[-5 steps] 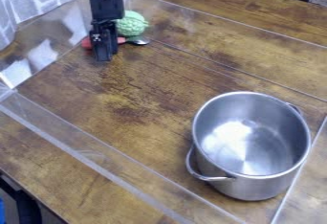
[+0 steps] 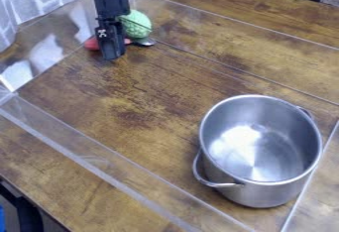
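The black gripper (image 2: 111,44) is low at the back left of the table, over a small red object (image 2: 93,43), with a silver utensil end (image 2: 143,42) just to its right. A pale green cabbage-like ball (image 2: 135,24) lies directly behind it. The arm hides much of these items, and whether the fingers hold anything cannot be seen.
A steel pot (image 2: 259,152) with two handles stands at the front right. Clear plastic panels edge the wooden table (image 2: 159,107) at the left and front. The middle of the table is clear.
The gripper has shifted very slightly at the back left; the pot and the rest look unchanged.
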